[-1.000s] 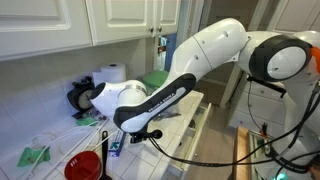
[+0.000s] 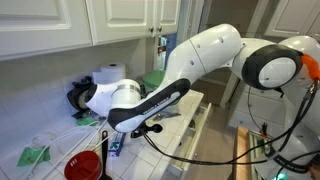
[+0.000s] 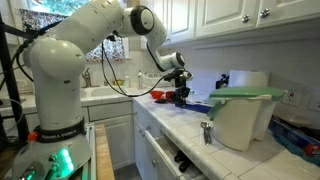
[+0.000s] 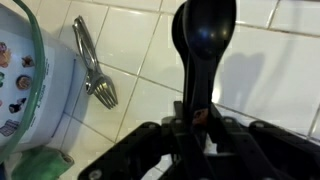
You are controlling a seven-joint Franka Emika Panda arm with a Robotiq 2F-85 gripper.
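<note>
My gripper is shut on a black spoon (image 4: 208, 32), whose bowl stretches out ahead of the fingers in the wrist view. Behind it, a second dark rounded shape overlaps the spoon; whether that is its shadow or another utensil is unclear. White tiled counter lies below. In exterior view 1 the spoon (image 2: 153, 129) shows as a small dark shape beside the wrist, over the counter. The gripper (image 3: 181, 93) looks small and dark in exterior view 2, at the far part of the counter.
A metal fork (image 4: 95, 72) lies on the tiles beside a white container (image 4: 28, 95) with printed pictures. Green cloth (image 4: 42, 163) shows at the lower left. A red pot (image 2: 84, 165) stands left of the gripper, and a paper towel roll (image 2: 108, 74) stands behind the arm.
The arm has shifted to the left in exterior view 1, and its wrist sits slightly higher. The black spoon has stayed with the gripper.
</note>
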